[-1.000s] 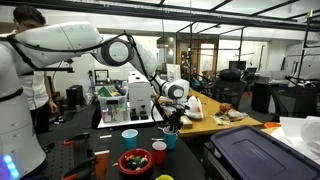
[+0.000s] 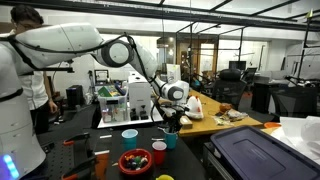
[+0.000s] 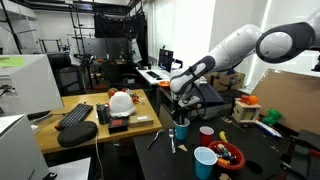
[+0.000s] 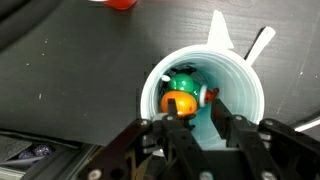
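Note:
A light blue cup [image 4: 152, 92] fills the middle of the wrist view, seen from above. Inside it lie an orange piece [image 4: 180, 103] and a green piece [image 4: 184, 84], with something white beside them. My gripper is over the cup's near side, its dark fingers apart and nothing visible between them. From exterior view 1, the gripper [image 2: 172, 126] points down at the mouth of the blue cup [image 2: 170, 141]. The same cup [image 3: 181, 132] stands upright under the arm in exterior view 2.
Close by stand a second blue cup [image 2: 130, 139], a red cup [image 2: 159, 153] and a red bowl [image 2: 134, 164] with several small items. White utensils [image 4: 219, 32] lie against the cup's far side. A large dark lidded bin [image 2: 265, 153] occupies the right.

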